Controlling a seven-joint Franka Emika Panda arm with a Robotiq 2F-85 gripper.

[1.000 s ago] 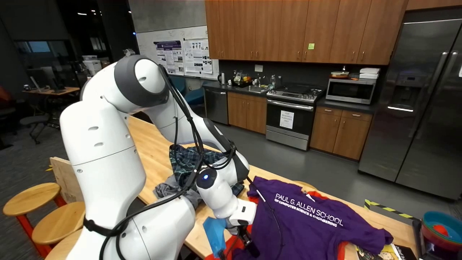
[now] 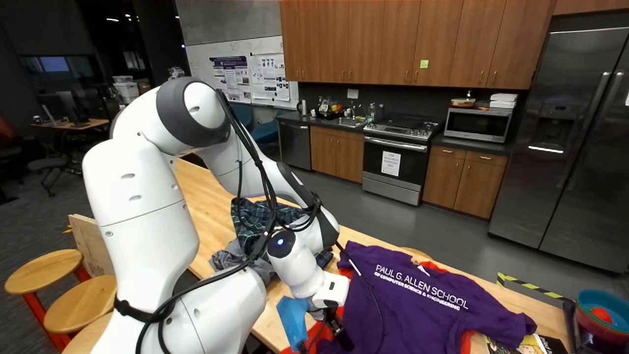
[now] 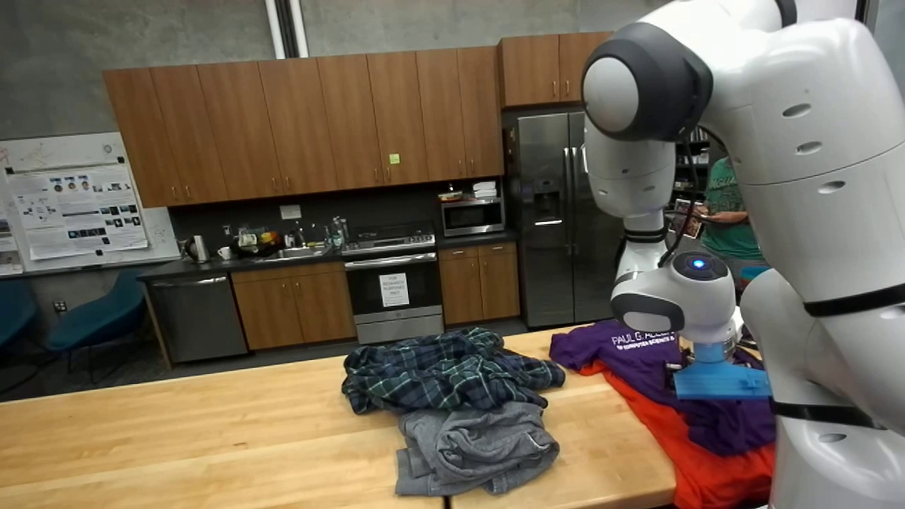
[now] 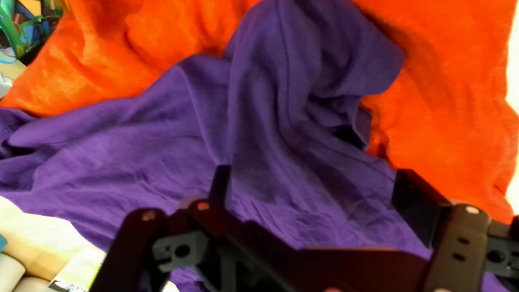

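A purple shirt (image 2: 407, 295) with white lettering is spread over an orange-red cloth (image 3: 653, 428) at the table's right end. In the wrist view the purple fabric (image 4: 272, 126) has a raised fold running up the middle, with orange on both sides. My gripper is open above the shirt. Its two fingers stand wide apart, and whether they touch the fabric cannot be told. A dark plaid shirt (image 3: 450, 369) lies crumpled mid-table, against a bunched grey garment (image 3: 479, 445).
Bare wood covers the table's left part (image 3: 212, 424). Stacked bowls (image 2: 604, 312) stand at the right end, near a printed booklet (image 2: 533, 345). Stools (image 2: 47, 271) line the near side. A person in green (image 3: 725, 208) stands behind the arm.
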